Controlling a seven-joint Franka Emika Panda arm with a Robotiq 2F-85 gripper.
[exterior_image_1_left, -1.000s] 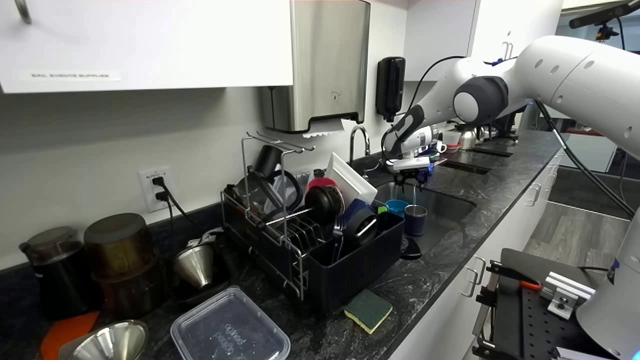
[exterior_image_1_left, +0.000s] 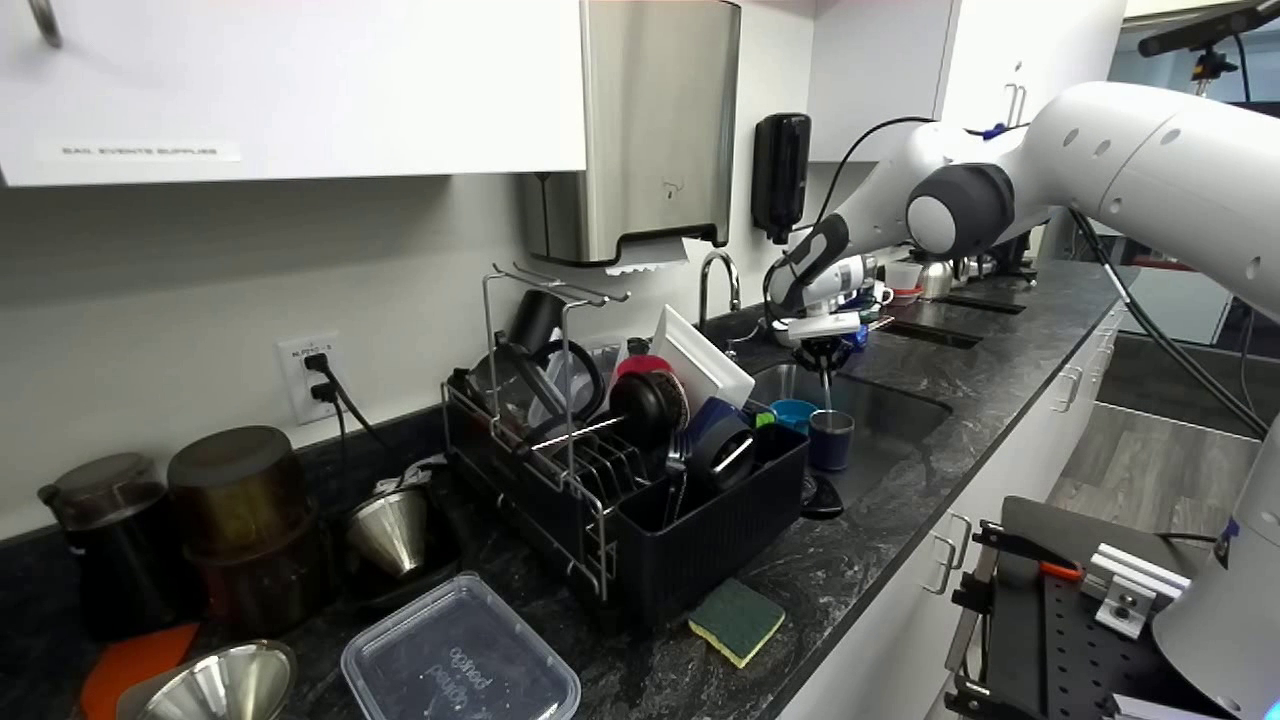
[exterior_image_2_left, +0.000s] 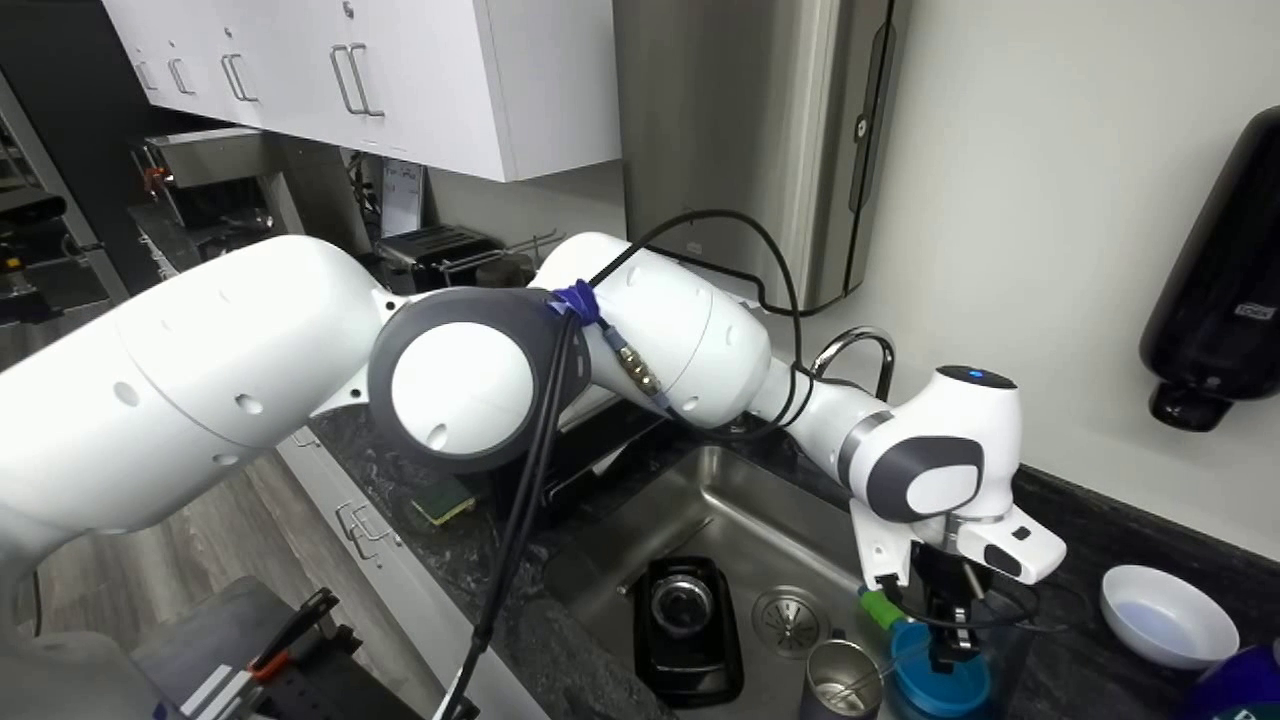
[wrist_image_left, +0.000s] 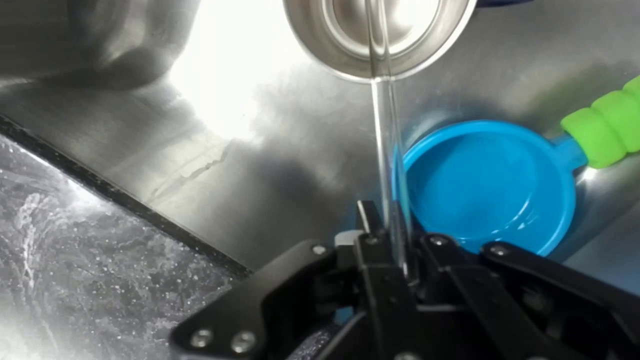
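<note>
A thin clear rod, perhaps a straw or stirrer (wrist_image_left: 384, 126), stands tilted in a steel-lined cup (wrist_image_left: 336, 60) on the sink floor. My gripper is shut on the rod's upper end, above and to one side of the cup. The rod's lower part is still inside the cup in the wrist view. From exterior view 1 the cup (exterior_image_1_left: 830, 442) looks dark blue outside, with my gripper (exterior_image_1_left: 823, 356) over it. Beside the cup lies a blue pan-shaped scoop (wrist_image_left: 486, 180) with a green handle (wrist_image_left: 609, 129), partly behind my fingers.
A full black dish rack (exterior_image_1_left: 708, 534) borders the sink (exterior_image_1_left: 894, 414). In the sink also lies a black tray (exterior_image_2_left: 687, 630) with a round item. The faucet (exterior_image_1_left: 720, 270) rises behind, and a white bowl (exterior_image_2_left: 1166, 614) sits on the counter.
In exterior view 1 my fingers stood apart around the rod's top a second ago; now they are together on it. The cup has stayed put, and the arm has shifted only slightly.
</note>
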